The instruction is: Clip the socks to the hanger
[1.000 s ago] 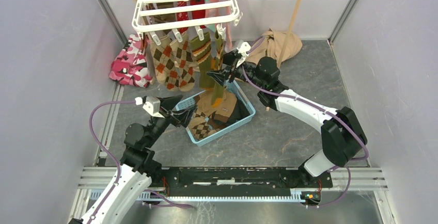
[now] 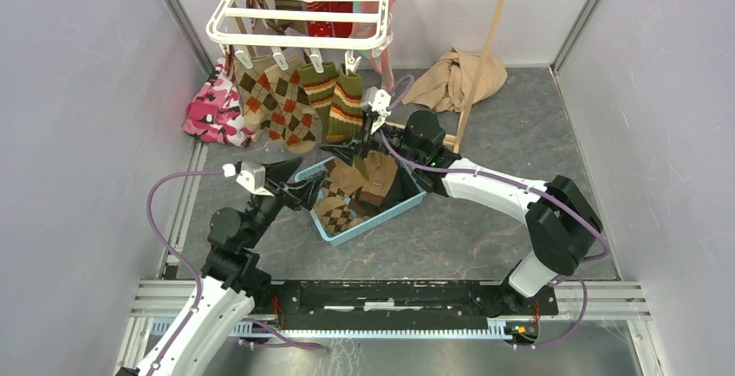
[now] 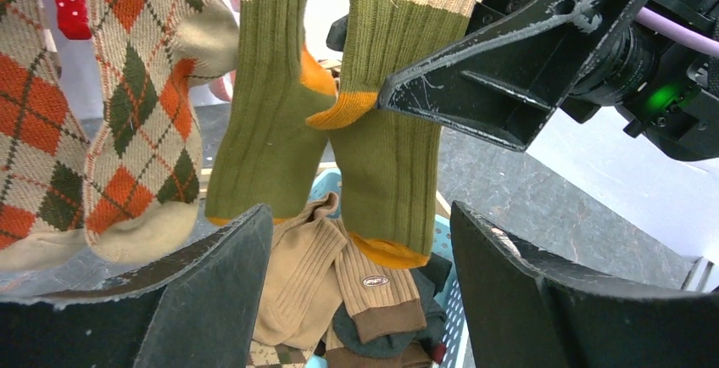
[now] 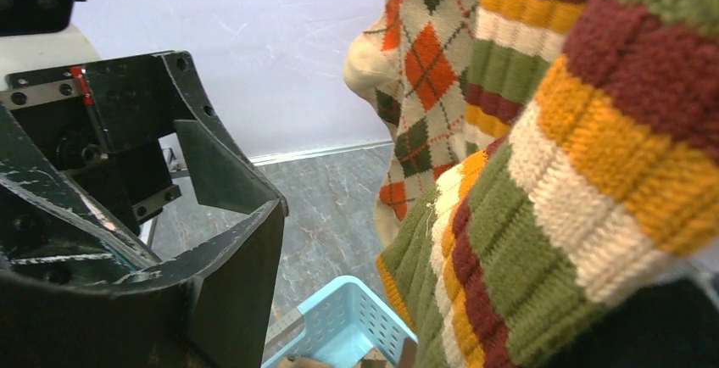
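Striped olive socks [image 2: 345,107] hang from the white rack's clips [image 2: 316,61], beside argyle socks [image 2: 282,103]. In the top view my right gripper [image 2: 355,146] is at the right olive sock, shut on it; in the left wrist view its black finger lies across that sock [image 3: 386,181]. The right wrist view is largely filled by striped knit [image 4: 576,215]. My left gripper stands open below and in front of the hanging socks, with nothing held between its fingers.
A blue basket [image 2: 375,222] of loose socks sits beneath the grippers. Brown cloth [image 2: 446,81] lies at the back right, pink camouflage fabric [image 2: 212,112] at the left. Wooden posts [image 2: 485,34] support the rack; grey floor is clear on the right.
My right gripper has moved left with the olive sock, and the rack with its hanging socks has shifted left. The left arm has barely moved.
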